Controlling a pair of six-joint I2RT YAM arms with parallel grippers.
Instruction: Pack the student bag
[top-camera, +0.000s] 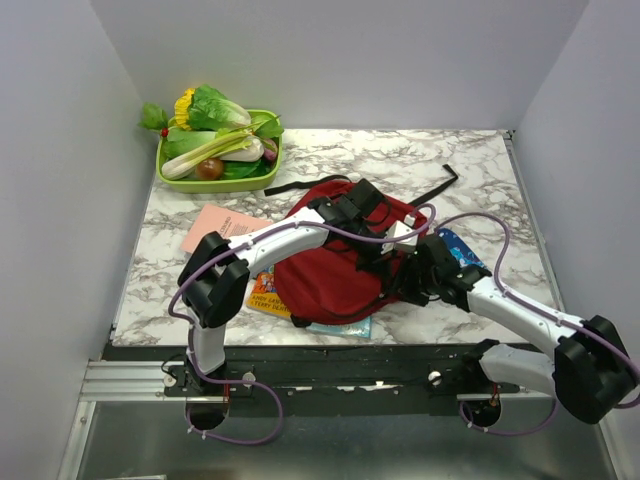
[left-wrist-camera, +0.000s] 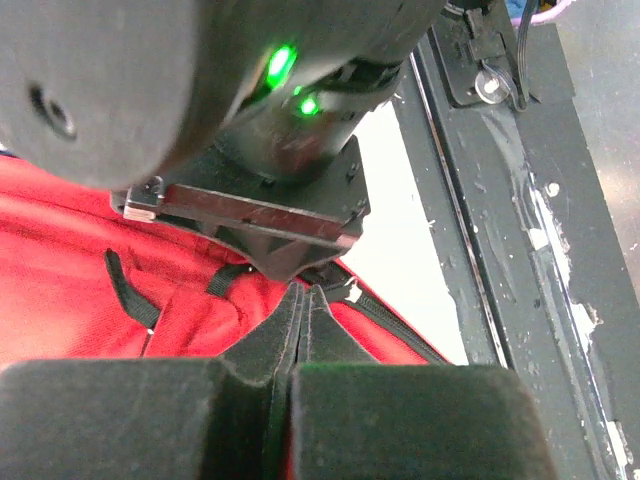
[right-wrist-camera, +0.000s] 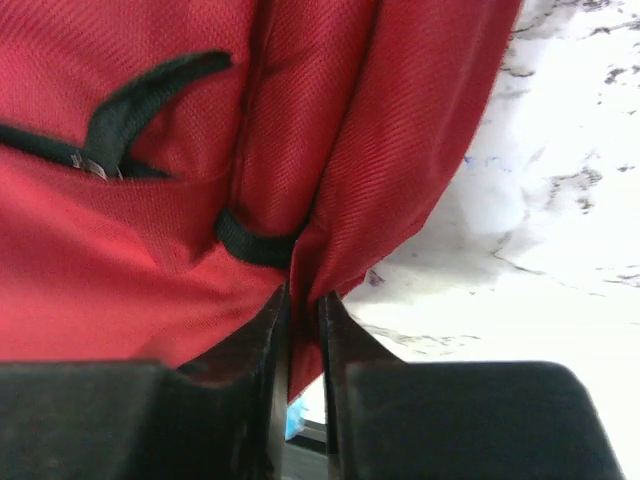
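The red bag (top-camera: 312, 285) with black zipper and straps lies crumpled mid-table. My left gripper (top-camera: 374, 258) is over its right half; in the left wrist view its fingers (left-wrist-camera: 268, 345) are pressed together above the red cloth, nothing clear between them. At the bag's right front edge is my right gripper (top-camera: 402, 288). In the right wrist view an upright fold of the bag (right-wrist-camera: 330, 240) runs down between its two fingers, which are a narrow gap apart; whether they pinch it is unclear. The bag's opening is hard to make out from above.
Around the bag lie a pink book (top-camera: 215, 226), a yellow book (top-camera: 264, 296), a light-blue one (top-camera: 352, 328) and a blue pouch (top-camera: 458, 246). A green basket (top-camera: 270, 176) of vegetables stands back left. The back right tabletop is free. Both grippers are close together.
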